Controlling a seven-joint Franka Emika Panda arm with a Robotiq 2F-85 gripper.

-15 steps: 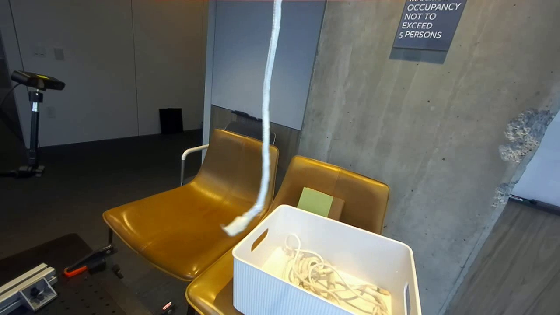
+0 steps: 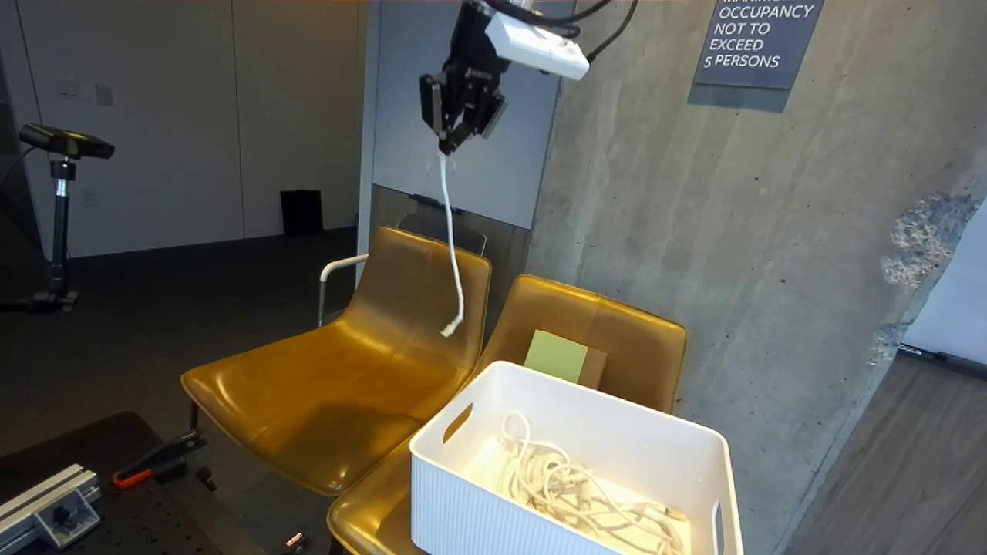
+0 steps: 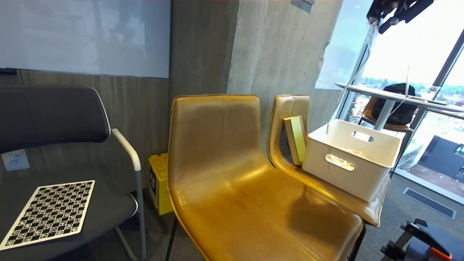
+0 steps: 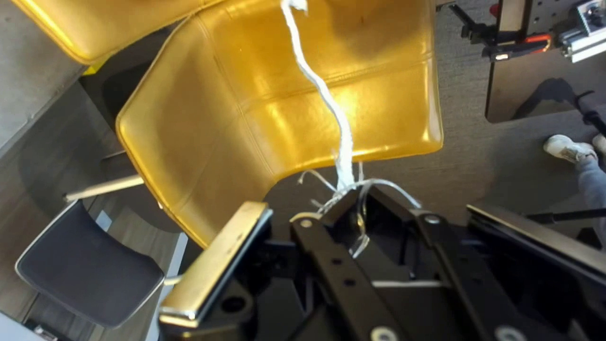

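My gripper (image 2: 448,148) is high above the two tan chairs, shut on one end of a white rope (image 2: 450,231). The rope hangs down freely, its lower end loose in the air in front of the left chair's back. In the wrist view the rope (image 4: 321,85) runs away from my shut fingertips, with frayed strands spread around them. My gripper (image 3: 380,27) also shows at the top right of the second exterior view, the rope trailing below it. A white bin (image 2: 476,532) on the right chair holds a loose heap of cream rope (image 2: 564,490).
The left tan chair (image 2: 305,379) has a bare seat. A green and brown box (image 2: 557,359) leans on the right chair's back behind the bin. A dark chair (image 3: 48,117) holds a checkered board (image 3: 52,211). A concrete wall (image 2: 740,231) stands behind.
My gripper has come into the first exterior view from above. The hanging rope now looks smaller and farther off, its loose end higher and a little to the right. The bin has not moved.
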